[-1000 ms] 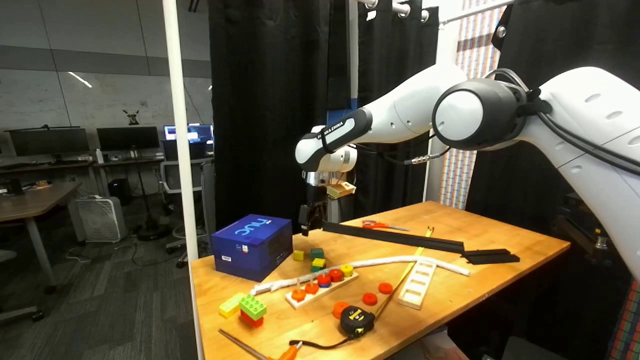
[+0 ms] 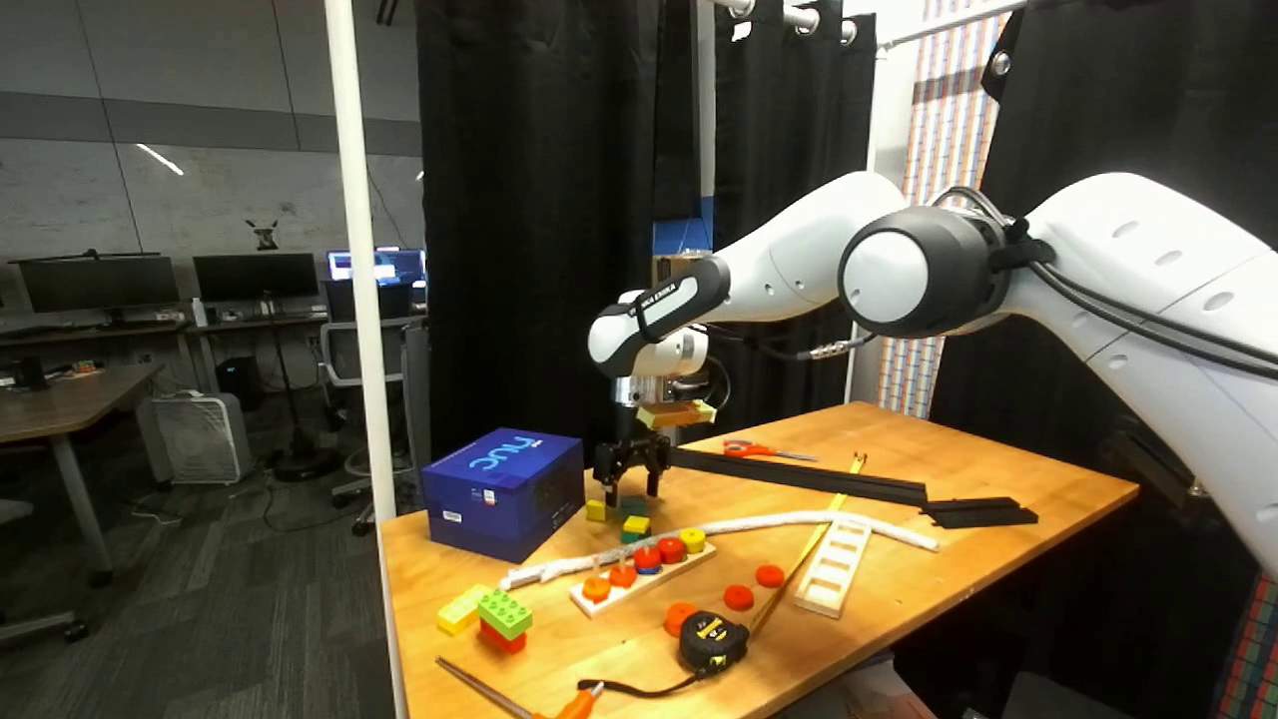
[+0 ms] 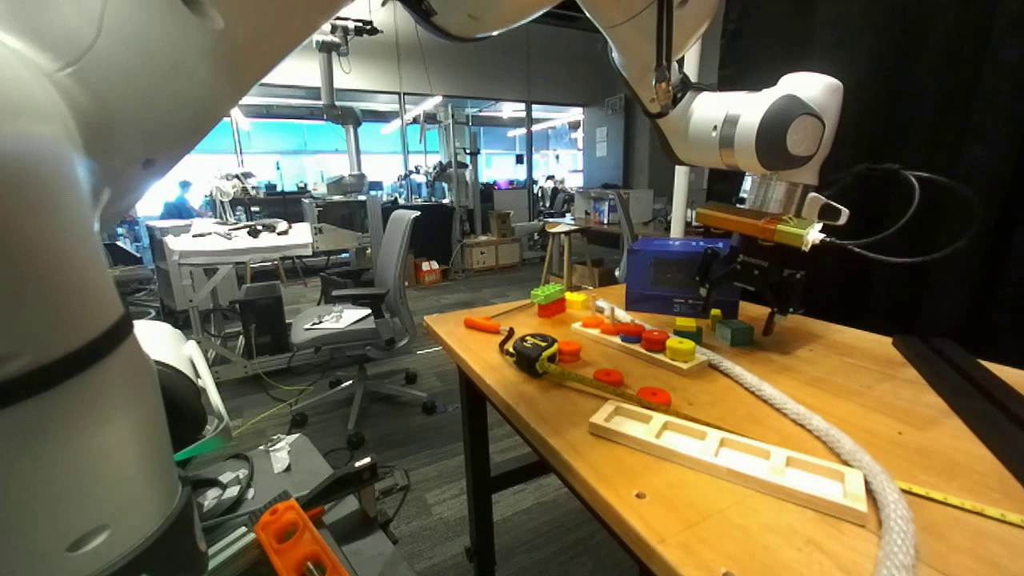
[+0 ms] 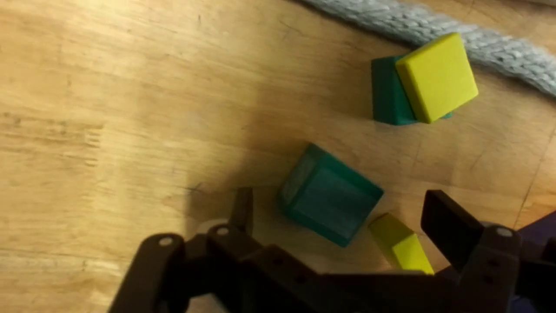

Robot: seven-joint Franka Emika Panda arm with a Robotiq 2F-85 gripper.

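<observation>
My gripper stands open above the table, its two dark fingers spread wide. Between and just beyond them, on the wood, sits a dark green block turned at an angle; nothing is gripped. Close by the right finger lies a small yellow block. Farther up in the wrist view, another yellow block rests askew on a second green block. Seen from exterior view 2, the gripper is over the green block in front of the blue box.
The blue box stands close beside the gripper. A white rope curves past the stacked blocks. A peg board with rings, a tape measure, a wooden frame and black strips lie around on the table.
The gripper has come down toward the table and turned, and now its fingers are around the area of the lone green block. The blocks have not visibly moved.
</observation>
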